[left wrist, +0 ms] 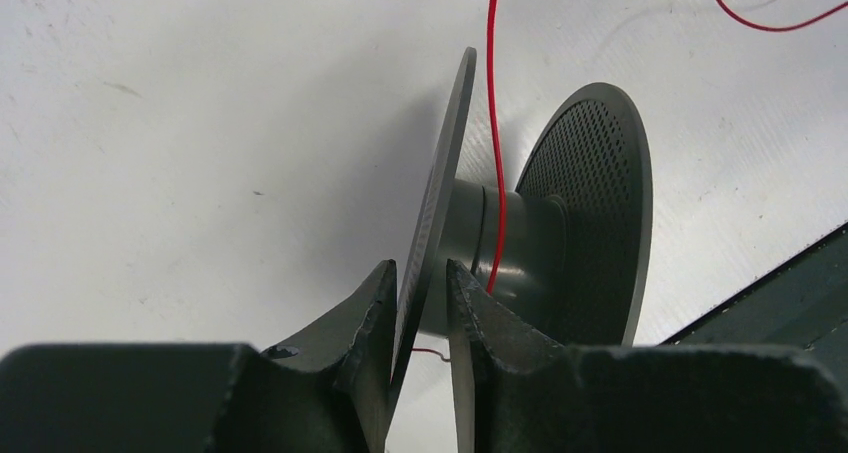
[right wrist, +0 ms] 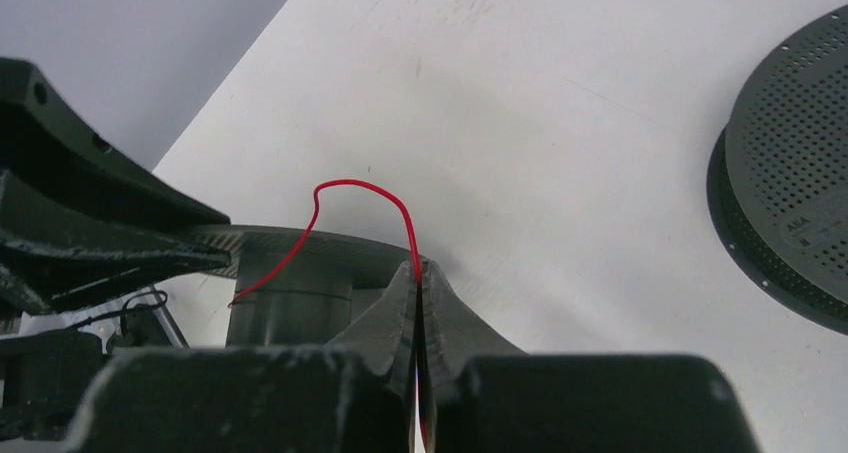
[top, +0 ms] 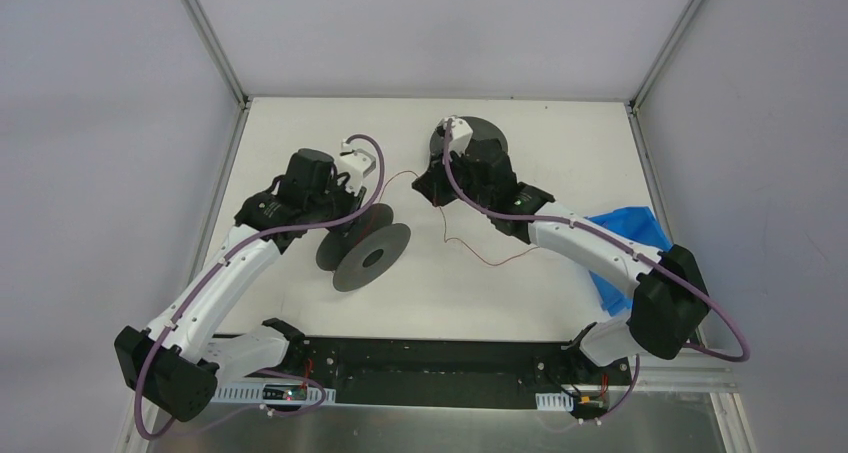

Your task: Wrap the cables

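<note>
A dark grey spool (top: 371,257) with two wide flanges stands on its rims at the left of the table. In the left wrist view a red cable (left wrist: 494,103) runs down over its hub (left wrist: 530,243). My left gripper straddles the near flange (left wrist: 440,173), one finger on each side, with a visible gap between the flange and the right finger. My right gripper is shut on the red cable, which passes between its fingertips and arcs across to the spool. In the top view both grippers' tips are partly hidden by the arms.
A second dark grey spool (top: 483,131) lies flat at the back, partly under the right arm. A blue cloth or bag (top: 635,231) rests at the right edge. Loose red cable (top: 490,263) crosses the table's middle, otherwise clear.
</note>
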